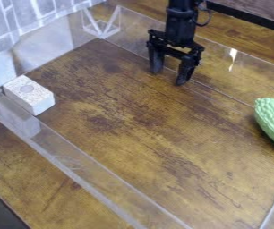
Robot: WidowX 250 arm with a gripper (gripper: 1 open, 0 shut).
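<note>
The black gripper [173, 63] hangs at the top centre over the wooden board, near the back clear wall, its fingers apart with nothing seen between them. A white block [29, 95] lies at the left edge beside the clear wall. A green bumpy object [273, 123], like a gourd, lies at the right edge, partly out of view.
Clear plastic walls [68, 157] border the wooden floor [151, 152], whose middle and front are empty. A pale curtain or sheet [26, 27] is at the top left.
</note>
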